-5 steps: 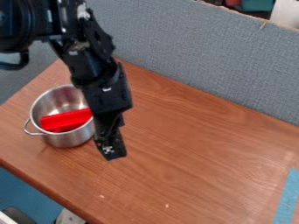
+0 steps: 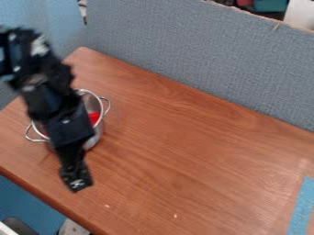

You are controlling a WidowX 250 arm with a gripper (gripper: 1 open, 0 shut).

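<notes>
A steel pot (image 2: 105, 106) with side handles stands on the left of the wooden table, mostly hidden behind the black arm. A red object (image 2: 94, 119) shows inside it at the right. My black gripper (image 2: 76, 177) hangs over the table just in front of the pot, toward the lower left; it is blurred, and nothing shows held in it.
The wooden table (image 2: 208, 165) is clear across the middle and right. A grey padded barrier (image 2: 196, 50) runs along the back. A blue strip (image 2: 300, 207) lies at the right edge.
Since about a second ago my arm has moved left and downward, now covering most of the pot. Earlier it had moved up and rightward.
</notes>
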